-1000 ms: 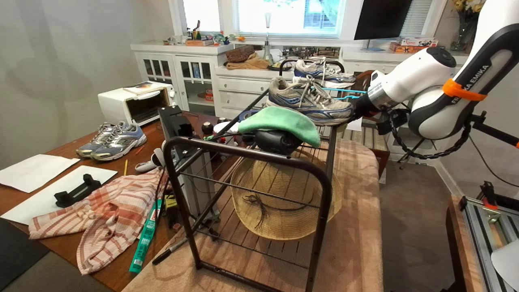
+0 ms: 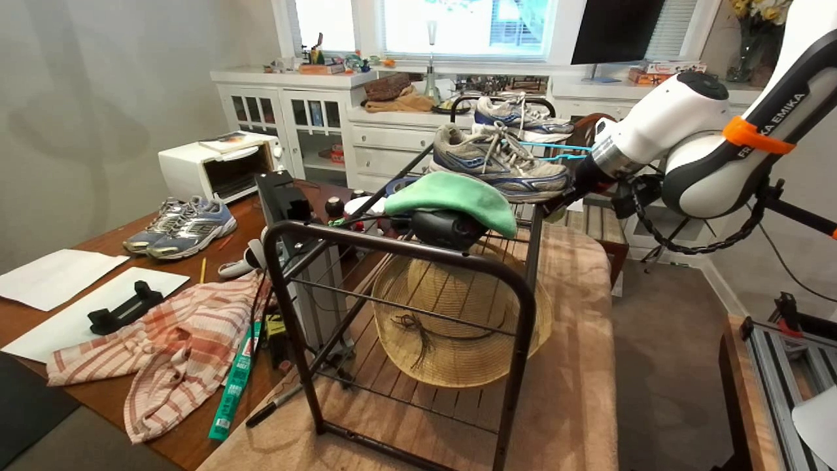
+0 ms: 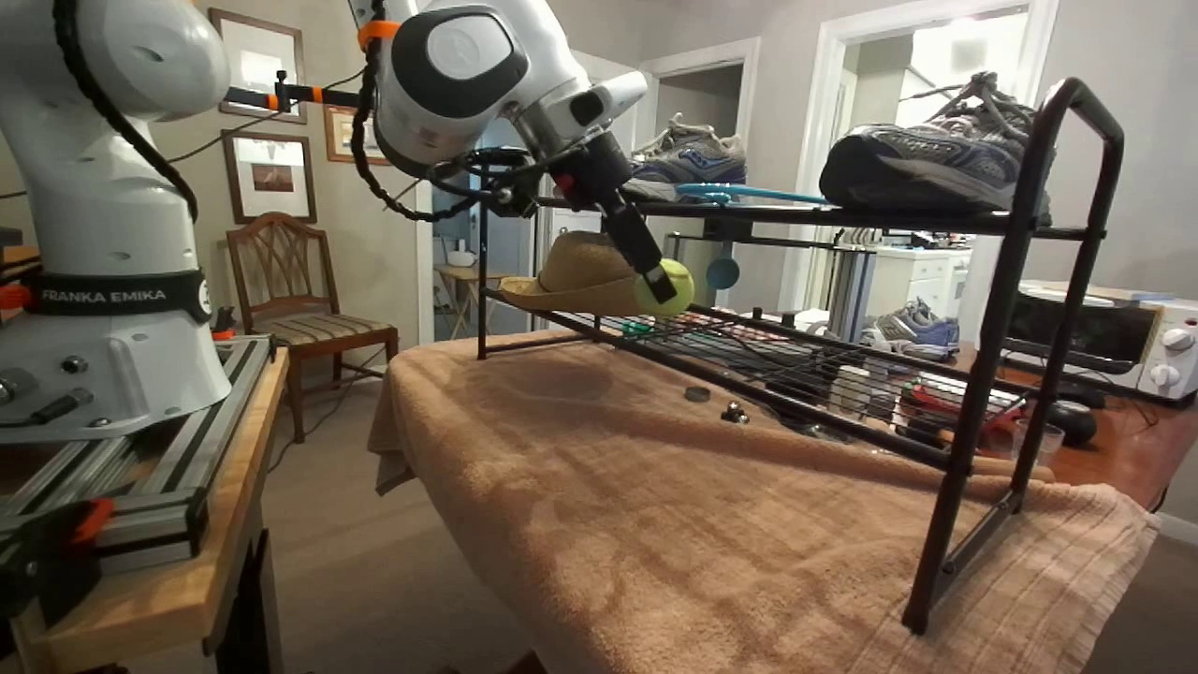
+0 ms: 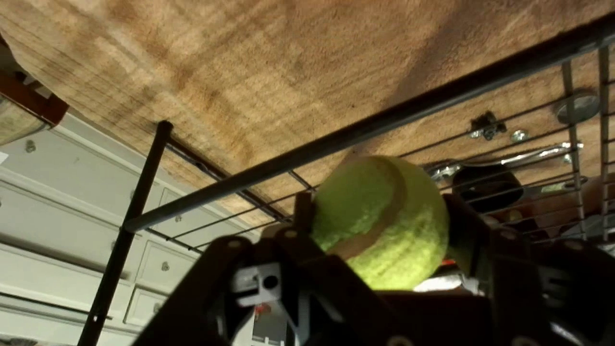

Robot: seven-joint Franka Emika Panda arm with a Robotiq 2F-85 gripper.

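Note:
A yellow-green tennis ball (image 4: 383,222) is pinched between the black fingers of my gripper (image 3: 667,285). In the wrist view the ball hides part of the shelf wires behind it, with a finger on either side. Exterior view 2 has the ball close to the front rail of the rack's lower shelf (image 3: 803,393), beside the straw hat (image 3: 590,270). Whether it touches the rail I cannot tell. From exterior view 1, the fingers are mostly hidden behind the rack (image 2: 527,345) and the upper shoes.
Running shoes (image 2: 502,161) and a green cap (image 2: 455,197) occupy the upper shelf, along with a blue item (image 3: 747,196). Much of the lower wire shelf is bare. A brown towel (image 3: 629,494) covers the surface under the rack.
The wrist has shifted slightly left and up in exterior view 1, while the orange-banded link has moved slightly right. The rack and the things on it look unmoved.

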